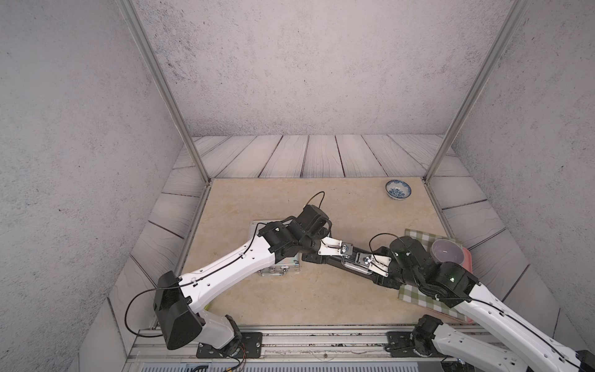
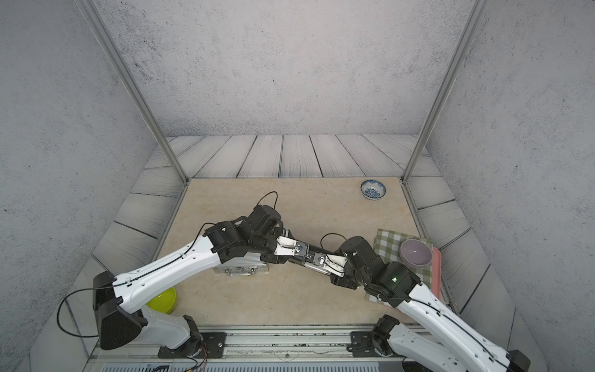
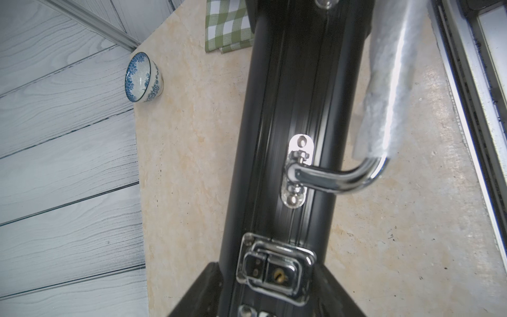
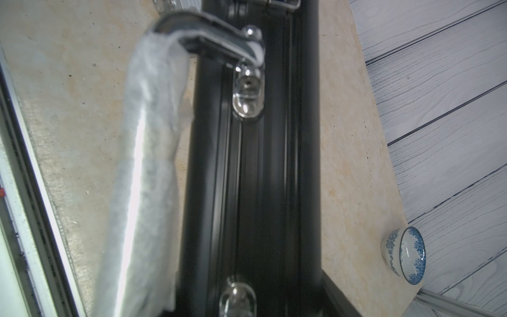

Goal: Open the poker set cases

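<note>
A black case with chrome latches and a wrapped handle lies crosswise between my two grippers. The left wrist view shows its latch between the blurred fingertips of my left gripper, which sits at the case's left part. My right gripper is at its right end, and the right wrist view shows the handle and chrome mounts close up, blurred. How far each finger stands open is hard to see. A silver case lies on the table, partly hidden behind the left arm.
A blue-and-white bowl stands at the back right. A pink bowl rests on a checked cloth at the right. A green bowl is at the front left. The back of the table is mostly clear.
</note>
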